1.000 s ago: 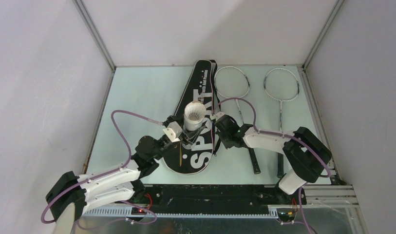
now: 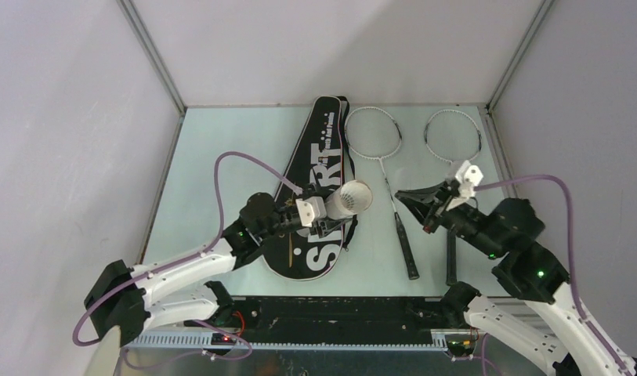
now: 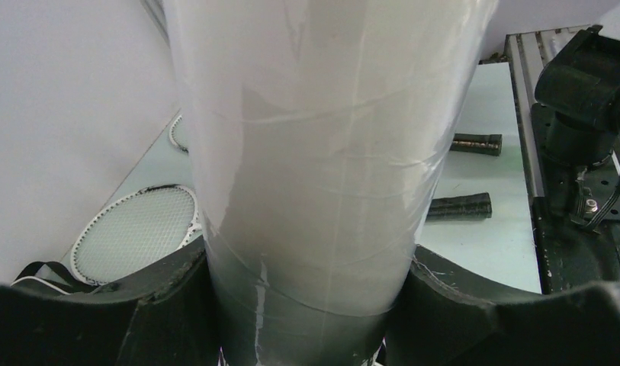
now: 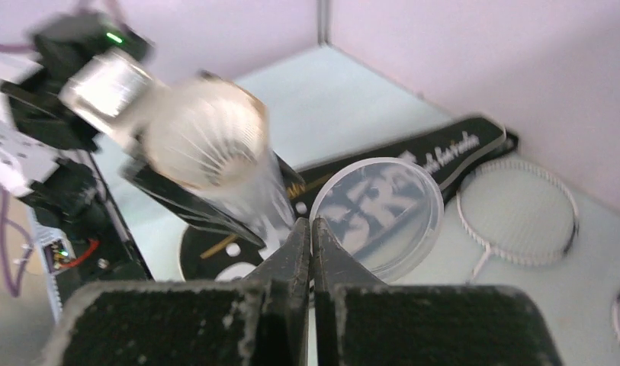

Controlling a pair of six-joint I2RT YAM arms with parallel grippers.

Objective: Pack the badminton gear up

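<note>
A white shuttlecock tube (image 2: 349,199), shuttlecocks visible at its open top, is held tilted to the right by my left gripper (image 2: 331,219) above the black racket bag (image 2: 295,254); it fills much of the left wrist view (image 3: 322,168). My right gripper (image 2: 405,202) is raised at the right over the rackets, its fingertips (image 4: 295,259) together. A clear round lid with a whitish rim (image 4: 375,217) shows just above those fingertips in the right wrist view, apparently pinched by its edge. Two rackets lie right of the bag, a near one (image 2: 403,243) and a far-right one (image 2: 451,258).
The board's left part (image 2: 213,149) is clear. Walls enclose the back and both sides, and a dark rail (image 2: 338,313) runs along the front edge.
My left gripper has carried the tube rightward and slightly down. My right gripper has moved from beside the tube to higher up at the right, away from it.
</note>
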